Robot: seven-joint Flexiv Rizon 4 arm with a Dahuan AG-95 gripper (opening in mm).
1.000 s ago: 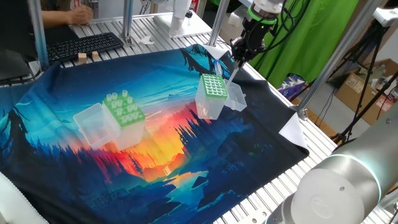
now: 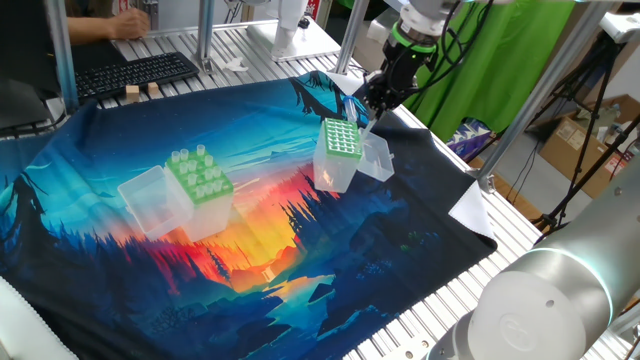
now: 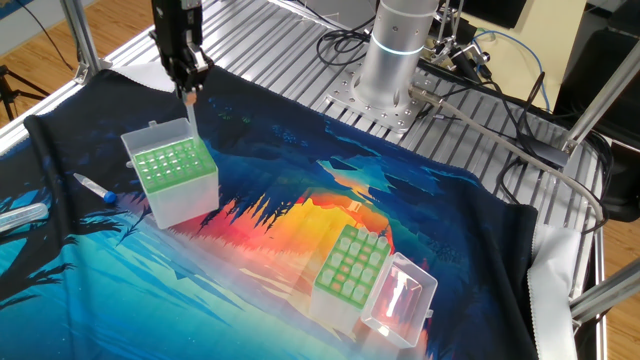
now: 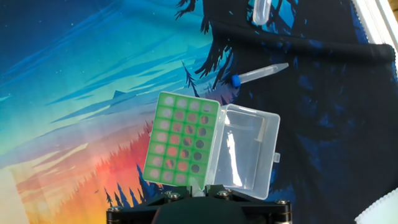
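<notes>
Above the open lid [image 3: 158, 138] of a box with a green gridded rack [image 3: 172, 165], my gripper [image 3: 190, 92] is shut on a slim translucent tube [image 3: 193, 120]. The tube hangs down, close to the box's edge in exterior view 2. From above, in the wrist view, my gripper lies at the near end of the green rack [image 4: 163, 138], with a little of the tube's pale end showing between its fingers. The rack's holes look empty there. A second box [image 2: 208, 218] holds several clear tubes [image 2: 195, 170] upright in its green rack.
A blue-capped tube [image 4: 261, 74] and another clear tube [image 4: 262, 11] lie on the cloth beside the first box. The second box's clear lid [image 3: 400, 300] lies open beside it. Between the boxes the printed cloth [image 2: 270, 190] is clear.
My gripper has shifted slightly down and to the left in exterior view 1, carrying the tube. The second box has not moved, but the first has shifted slightly.
</notes>
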